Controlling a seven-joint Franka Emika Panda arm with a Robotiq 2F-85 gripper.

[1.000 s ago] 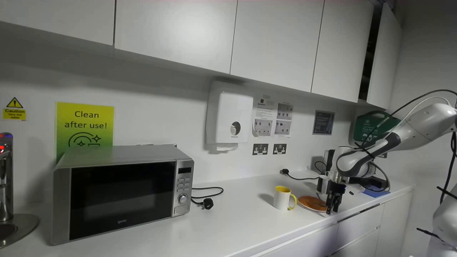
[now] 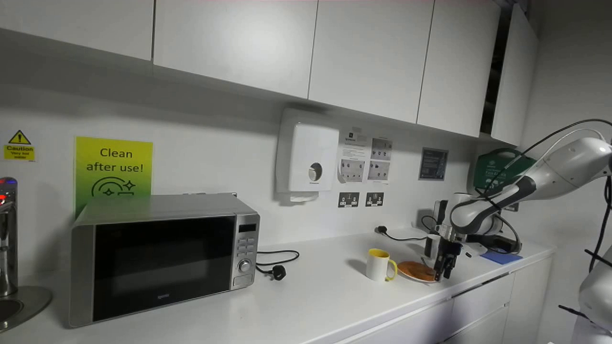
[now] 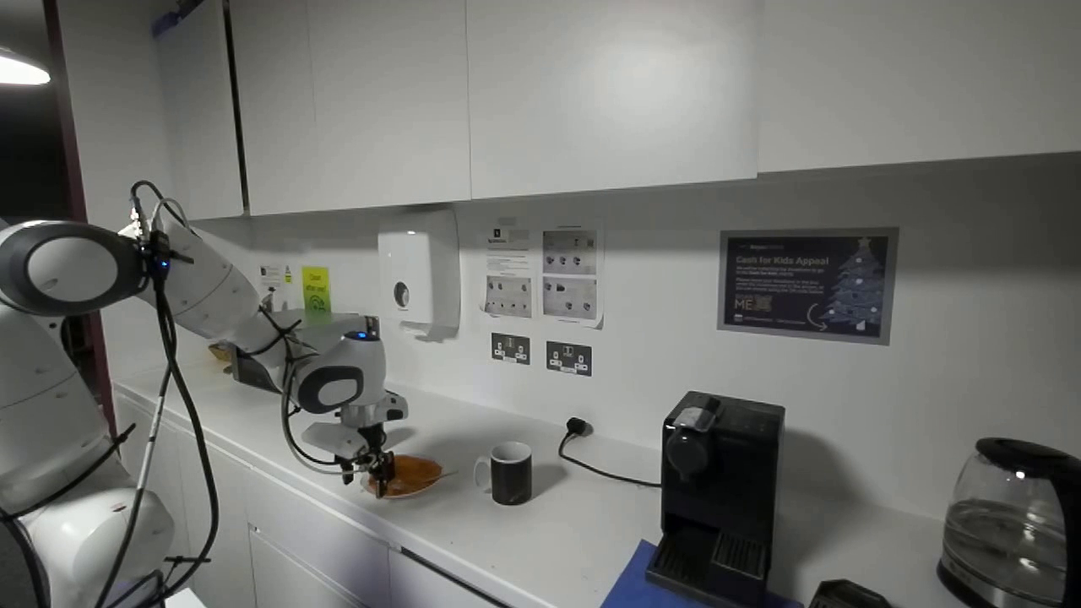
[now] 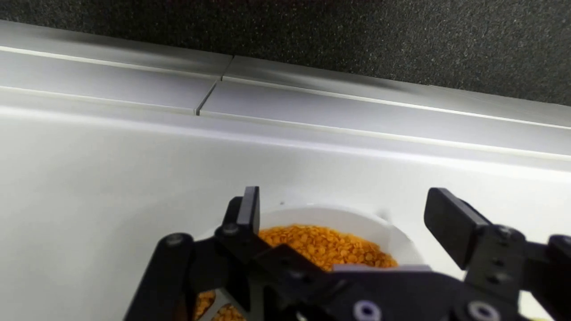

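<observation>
A white plate (image 4: 391,240) full of orange lentils (image 4: 321,243) sits near the counter's front edge. Over its front side hangs my gripper, fingers (image 4: 249,211) spread wide and nothing visible between them. In the wrist view the gripper's body covers much of the plate, and a thin grey utensil part (image 4: 215,304) shows among the lentils at lower left. From exterior view 2 a slim handle (image 3: 446,475) sticks out over the plate's side toward a black mug (image 3: 514,480). Whether the fingertips touch the plate cannot be told.
A white mug with yellow inside (image 2: 378,266) stands left of the plate in exterior view 1. Farther left is a microwave (image 2: 166,258). A coffee machine (image 3: 719,486) on a blue mat and a glass kettle (image 3: 1003,517) occupy the other end. Clear counter (image 2: 321,286) lies between microwave and mug.
In exterior view 1 my gripper has shifted and turned slightly, its fingers now covering the plate's right edge a little more. Mug and plate look unmoved.
</observation>
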